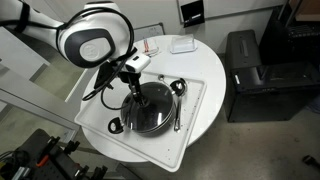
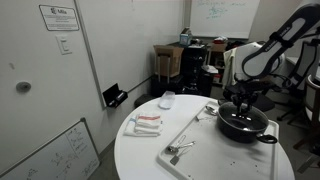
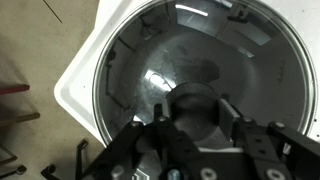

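Note:
A black pot [image 2: 243,128] with side handles stands on a white tray. Its glass lid [image 3: 135,65] is on it in the wrist view, with a round dark knob [image 3: 193,98] at the middle. My gripper [image 1: 137,94] points down over the lid at the knob. In the wrist view the fingers [image 3: 229,115] stand on either side of the knob, seemingly around it. Whether they press on it cannot be seen. From outside, the arm hides most of the knob.
The white tray [image 1: 100,112] lies on a round white table [image 1: 208,60]. Utensils [image 2: 178,148] lie on the tray, and one is close beside the pot. Folded cloths [image 2: 146,124] and a clear container [image 1: 183,44] are on the table outside the tray.

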